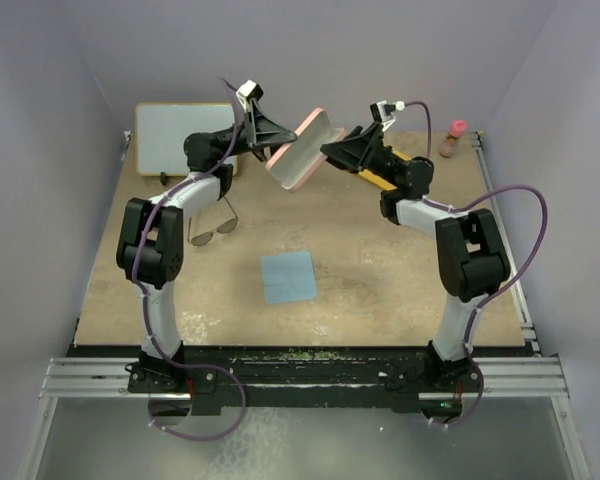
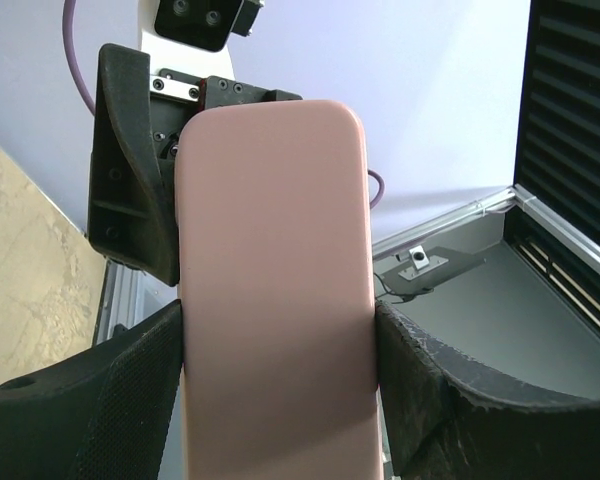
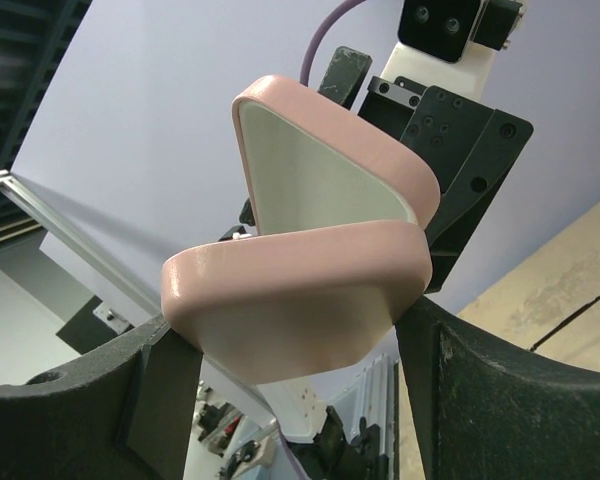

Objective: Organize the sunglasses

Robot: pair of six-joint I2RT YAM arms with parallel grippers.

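Observation:
A pale pink glasses case (image 1: pixel 296 160) with a light grey inside is held up above the table, its two halves parted. My left gripper is shut on one half, its fingers (image 2: pixel 130 400) pressed to both sides of the pink shell. The other half (image 3: pixel 300 295) sits between the fingers of my right gripper, which is shut on it; in the right wrist view the case gapes in a V. Dark sunglasses (image 1: pixel 204 239) lie on the table beside the left forearm, lenses toward the front, temples stretched backward.
A light blue cloth (image 1: pixel 289 277) lies flat near the table's middle. Behind the left arm is a white board (image 1: pixel 162 140) with a wooden edge. Something yellow (image 1: pixel 377 180) shows under the right arm, and a red-pink bottle (image 1: pixel 452 138) stands at the back right. The front right is clear.

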